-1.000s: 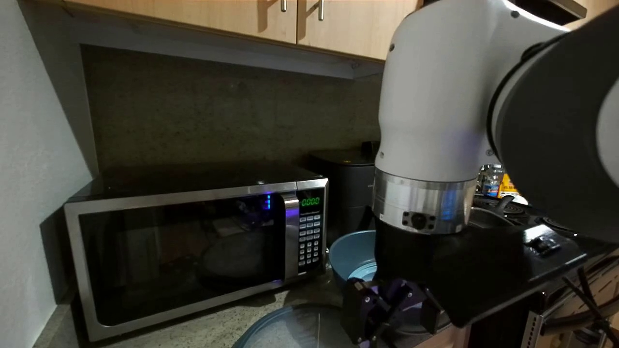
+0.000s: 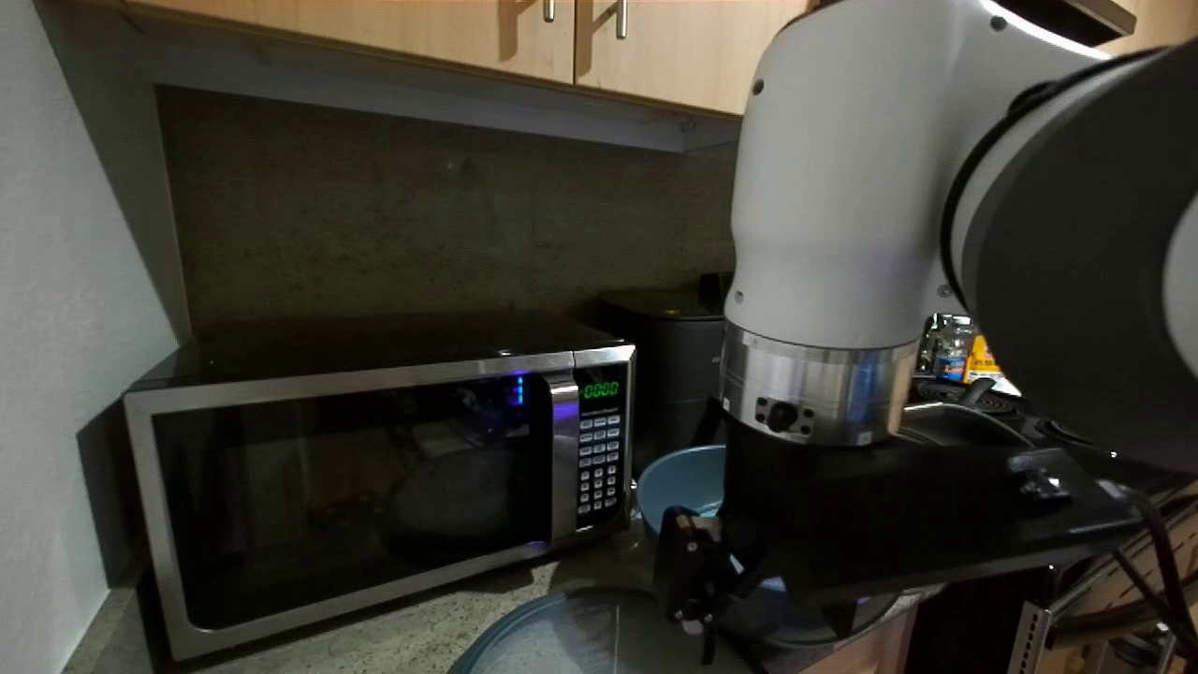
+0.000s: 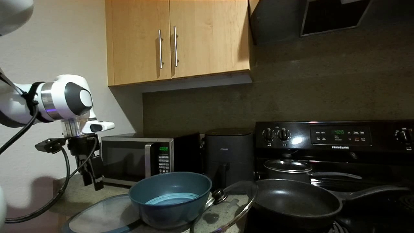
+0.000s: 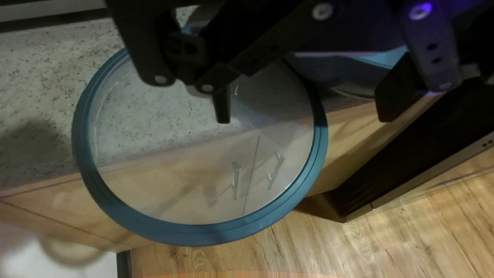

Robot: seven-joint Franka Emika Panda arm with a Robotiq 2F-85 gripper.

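Note:
My gripper stands open, its two dark fingers wide apart with nothing held between them. Beneath it in the wrist view is a round, clear lid with a blue rim point(image 4: 197, 234), lying on the counter and reaching out past the front edge. One finger point(image 4: 222, 109) appears over the clear part of this lid; the other point(image 4: 391, 95) is to the right, outside the rim. Whether either touches anything cannot be told. In exterior view 2, the gripper point(image 3: 93, 184) hangs above and left of the lid, in front of the microwave point(image 3: 124, 157). A blue bowl point(image 3: 170, 213) sits right of the lid.
A knobbed glass lid point(image 3: 227, 211) rests tilted between the bowl and a black frying pan point(image 3: 291, 200). Behind them stand a dark air fryer point(image 3: 229, 155) and a covered pot point(image 3: 287, 171) on the stove. Bare counter point(image 4: 41, 92) shows left of the blue-rimmed lid.
In exterior view 1 my wrist has turned and shifted slightly. The two fingers, seen spread apart before, now appear closer to lining up from that side. The lid and microwave look unmoved.

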